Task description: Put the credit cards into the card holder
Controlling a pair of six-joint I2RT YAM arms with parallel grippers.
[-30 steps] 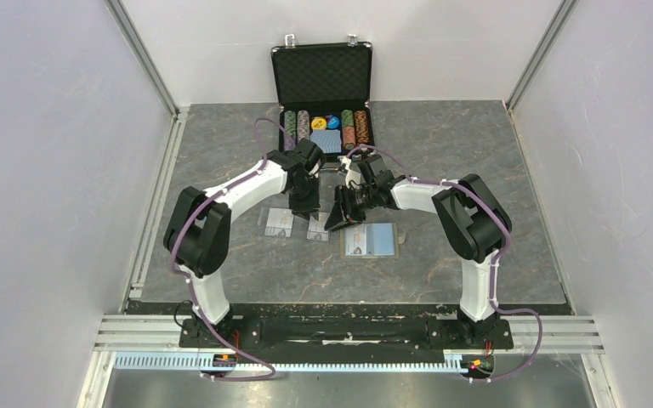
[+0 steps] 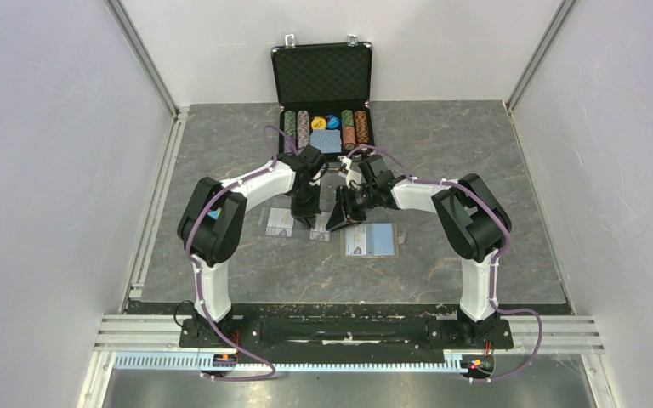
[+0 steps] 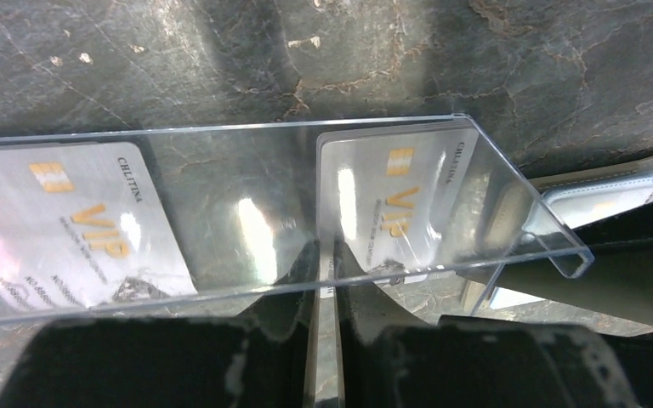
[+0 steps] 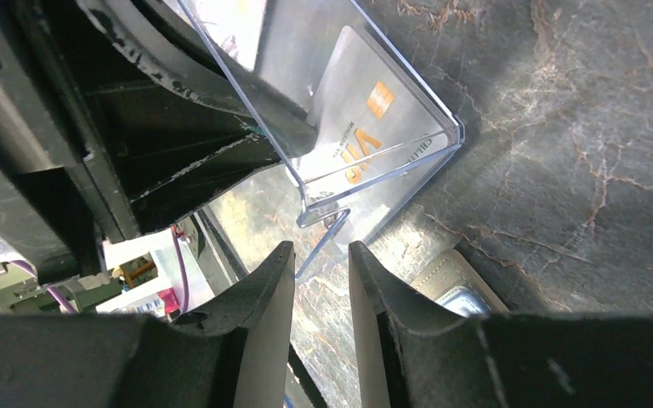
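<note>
A clear acrylic tray (image 3: 221, 127) holds two stacks of silver VIP cards, the left stack (image 3: 76, 221) and the right stack (image 3: 395, 191). My left gripper is part open at the near edge of the right stack, its fingertips narrowly apart. My right gripper is shut on the tray's right end, a clear wall between its fingertips. The card holder (image 2: 369, 240) lies open just right of the tray, with a card in its left side and a pale blue right side.
An open chip case (image 2: 324, 131) stands at the back centre. The grey table (image 2: 451, 136) is clear at both back corners and along the front.
Over the last second my left arm has shifted right and slightly toward the front, its gripper now lower over the right stack. My right arm has stayed nearly still.
</note>
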